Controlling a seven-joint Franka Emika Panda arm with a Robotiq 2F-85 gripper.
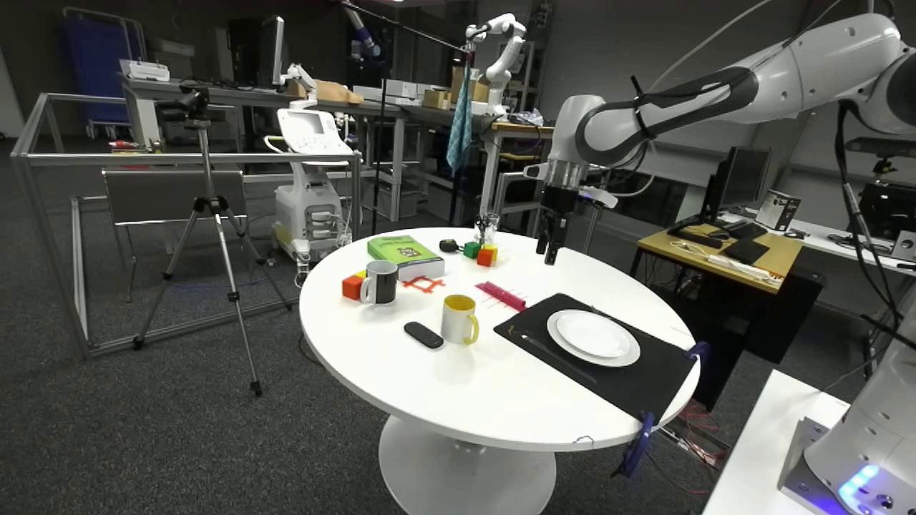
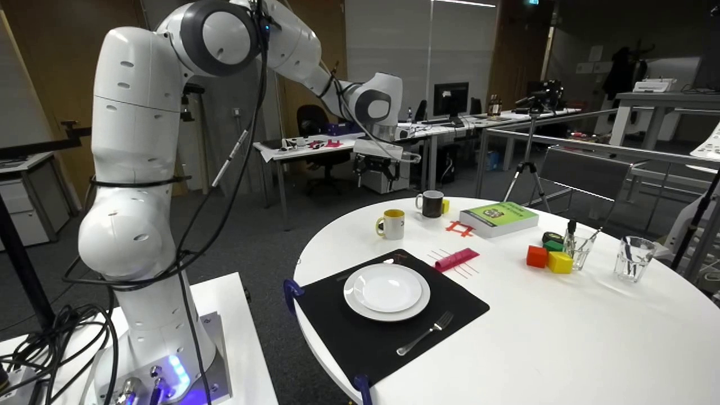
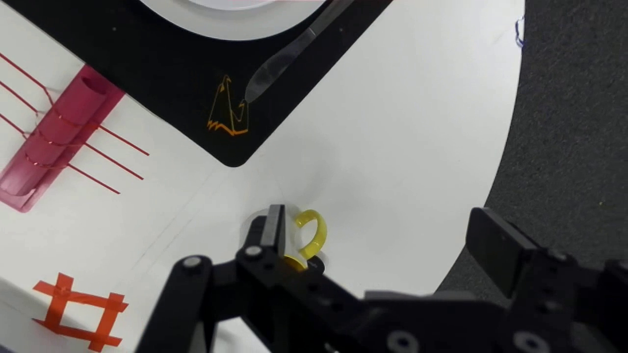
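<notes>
My gripper hangs high over the table, fingers wide apart with nothing gripped between them. In exterior view 2 the gripper appears above and behind the yellow-lined mug. The wrist view shows that mug's yellow handle beside one finger, which hides much of the mug below. A white plate rests on the black placemat, with a fork on one side and a knife on the other.
A dark mug stands near a green book. A black remote-like object lies by the yellow-lined mug. The pink roll lies beyond the placemat; coloured blocks and glasses stand farther along. The table's near right is bare in exterior view 2.
</notes>
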